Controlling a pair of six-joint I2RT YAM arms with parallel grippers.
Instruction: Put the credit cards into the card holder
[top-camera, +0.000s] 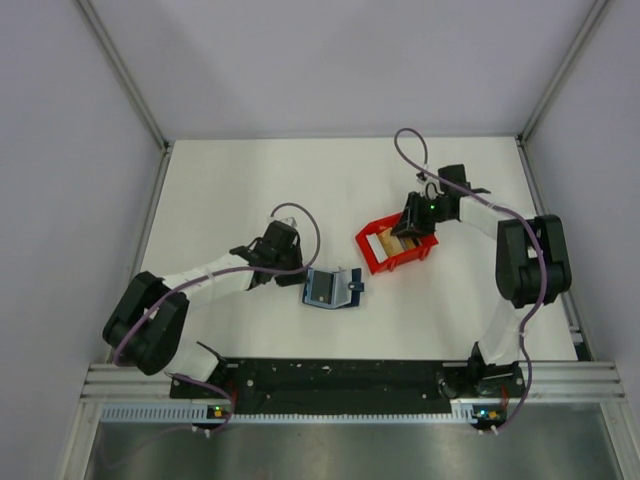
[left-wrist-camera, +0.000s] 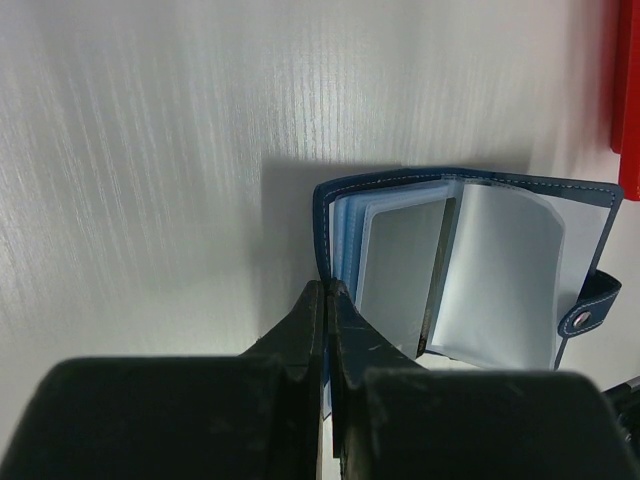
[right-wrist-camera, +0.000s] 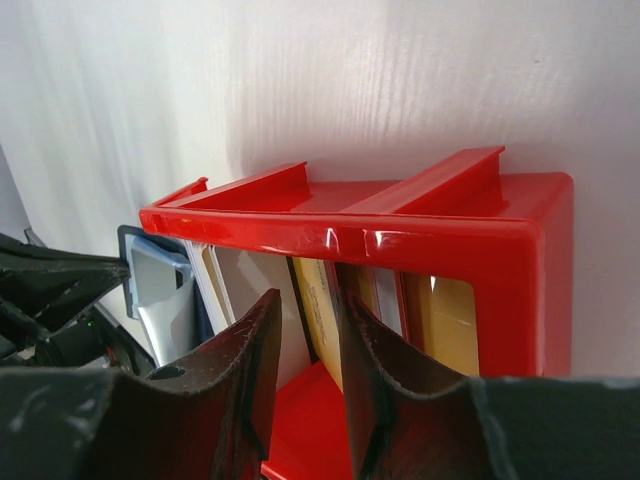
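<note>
The card holder (top-camera: 323, 287), navy-edged with clear sleeves, lies open at the centre. My left gripper is shut at its left edge; in the left wrist view its tips meet at the navy binding, though I cannot tell if they pinch it. The red tray (top-camera: 381, 262) holds several upright cards (right-wrist-camera: 260, 290), white, gold and brown. My right gripper is in the tray, part open, its fingertips among the cards near a gold one (right-wrist-camera: 318, 310); I cannot tell if a card is between them.
The white table (top-camera: 250, 170) is clear behind and left of the holder. The tray stands to the holder's upper right, with little space between them. The table's front edge is below the holder.
</note>
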